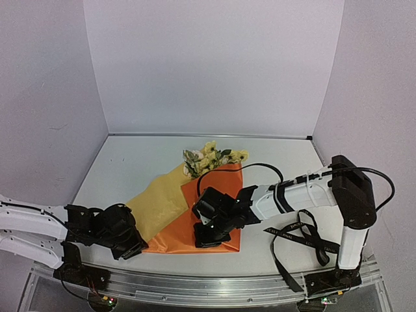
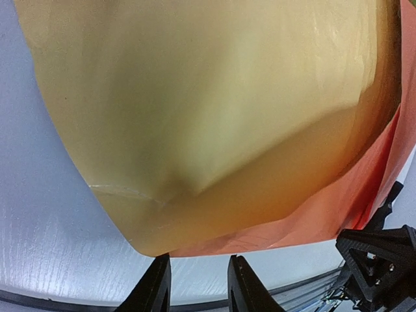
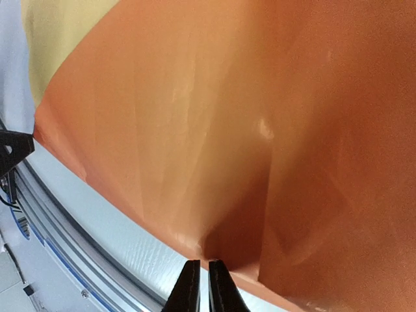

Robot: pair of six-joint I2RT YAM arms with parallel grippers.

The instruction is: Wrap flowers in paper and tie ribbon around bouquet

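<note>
Yellow and cream fake flowers (image 1: 218,158) lie at the far end of the wrapping, partly hidden by the paper. A yellow paper sheet (image 1: 159,203) slants from the flowers toward the front left, over an orange sheet (image 1: 172,242). By the near left corner of the wrapping stands my left gripper, open, its fingers well apart and no paper between them. My right gripper is at the near edge of the orange sheet, with a narrow gap between its fingers; no paper shows clearly gripped. The stems are hidden inside the wrapping. A black printed ribbon (image 1: 313,240) lies loosely looped at the right.
A metal rail (image 1: 195,279) runs along the table's front edge, close to both grippers. The right arm (image 1: 273,198) reaches over the table between the wrapping and the ribbon. Bare white table (image 1: 130,159) shows behind and to the left of the bouquet.
</note>
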